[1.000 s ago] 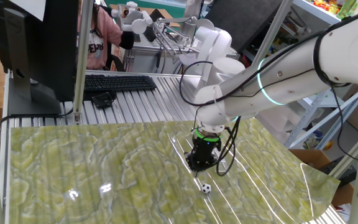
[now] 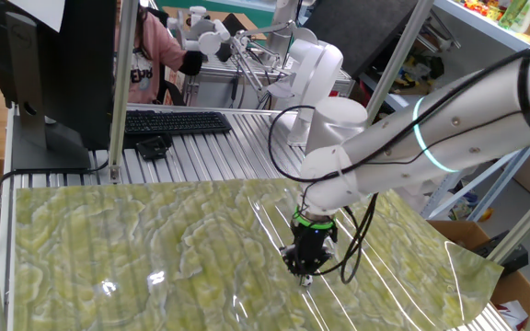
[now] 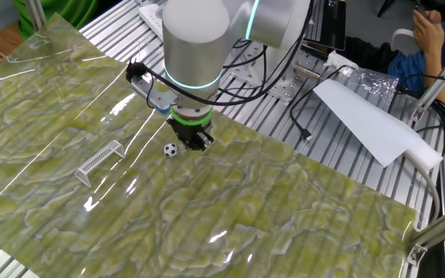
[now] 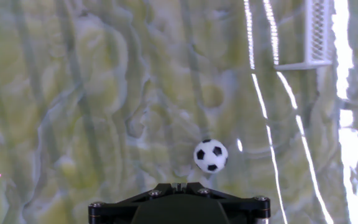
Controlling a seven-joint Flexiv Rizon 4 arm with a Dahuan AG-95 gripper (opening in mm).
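Note:
A small black-and-white soccer ball (image 4: pixel 211 156) rests on the green marbled mat, just ahead of my gripper and slightly right of its middle in the wrist view. My gripper's fingers are together, with nothing seen between them, so it is shut. Exterior view 2 shows the ball (image 3: pixel 171 150) beside the gripper (image 3: pixel 205 142), on the side toward a small white goal (image 3: pixel 100 161) with a mesh back. From exterior view 1, the ball (image 2: pixel 305 279) is partly hidden by the gripper (image 2: pixel 299 270). Part of the goal (image 4: pixel 317 34) shows at the wrist view's upper right.
The glossy mat (image 3: pixel 284 208) is otherwise bare, with bright reflections along its creases. A keyboard (image 2: pixel 178 122) and a monitor (image 2: pixel 58 83) stand behind it. A white sheet (image 3: pixel 365 120) and a loose cable lie on the slatted table. People sit beyond the table's edge.
Over the last second my gripper has come lower and to the right in exterior view 1, up to the ball, now partly covering it. The ball appears not to have moved.

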